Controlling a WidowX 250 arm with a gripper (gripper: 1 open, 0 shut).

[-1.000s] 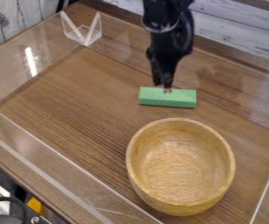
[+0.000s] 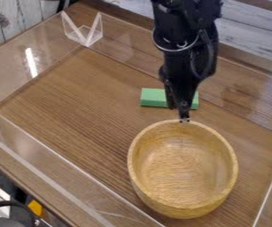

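My black gripper hangs just above the back rim of a round wooden bowl, in front of a green rectangular block that it partly covers. Its fingertips look close together, with nothing visible between them. The block lies flat on the wooden table, behind the bowl.
A clear V-shaped stand stands at the back left. Clear panels edge the table on the left. The left and middle of the table are free, as is the strip right of the bowl.
My gripper has moved toward the front, from over the green block to near the bowl's back rim. The block and bowl have not visibly moved.
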